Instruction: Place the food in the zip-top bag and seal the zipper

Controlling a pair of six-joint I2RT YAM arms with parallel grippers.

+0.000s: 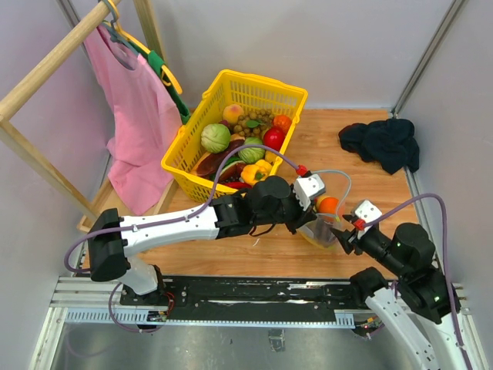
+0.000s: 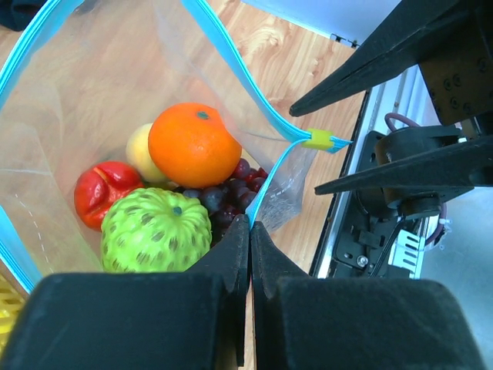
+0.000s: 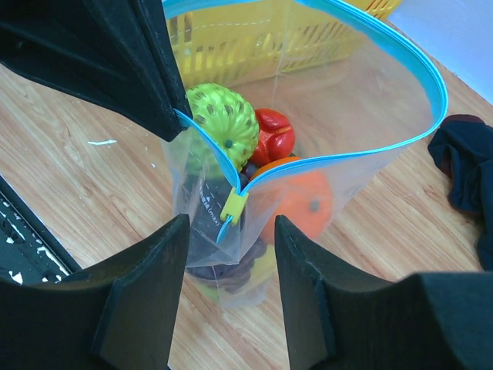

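Note:
The clear zip top bag [image 3: 347, 100] stands upright with its blue-edged mouth wide open. Inside lie an orange [image 2: 194, 145], a green bumpy fruit [image 2: 156, 230], a red fruit [image 2: 106, 193] and dark grapes [image 2: 223, 196]. A yellow slider [image 3: 234, 205] sits at one corner of the zipper. My left gripper is shut on the bag's blue rim, a short way from that corner. My right gripper is open, its fingers on either side of the slider corner and apart from it, as the left wrist view also shows.
A yellow basket [image 1: 296, 94] of produce stands behind the bag. A dark cloth [image 1: 379, 144] lies at the back right, and a pink garment [image 1: 142, 123] hangs from the wooden rack at left. Bare table lies between bag and cloth.

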